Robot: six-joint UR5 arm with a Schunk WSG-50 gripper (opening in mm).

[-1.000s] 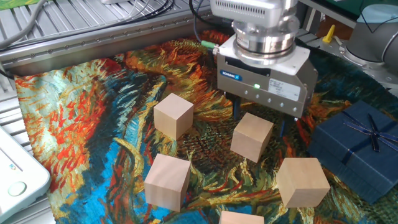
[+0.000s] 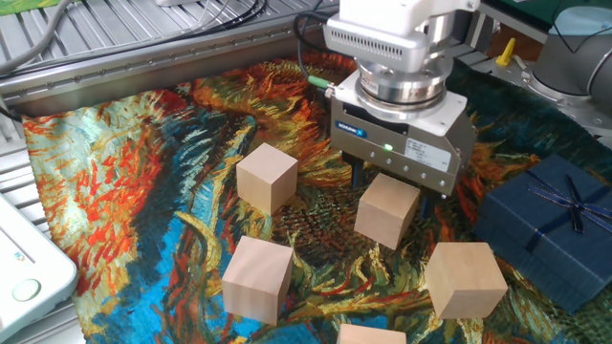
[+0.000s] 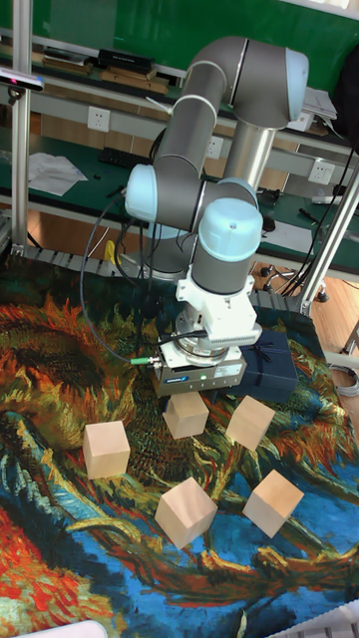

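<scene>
My gripper [image 2: 390,195] points down over the painted cloth with its two dark fingers [image 2: 357,174] spread apart. A plain wooden cube [image 2: 386,212] sits on the cloth at the gap, one finger towards each side of it; the cube hides part of the fingers. The fingers look open, and contact with the cube cannot be made out. In exterior view 3 this cube [image 3: 185,416] is just in front of the gripper body, and the fingers are mostly hidden.
More wooden cubes stand apart on the cloth: one at left [image 2: 267,180], one front left [image 2: 258,282], one front right [image 2: 467,280] and one cut by the lower edge [image 2: 373,335]. A dark blue ribboned box [image 2: 550,229] lies right of the gripper. The cloth's left side is otherwise clear.
Over the last second my gripper has shifted slightly left and lower in exterior view 2, bringing the fingers closer around the cube. The cubes and box have not visibly moved.
</scene>
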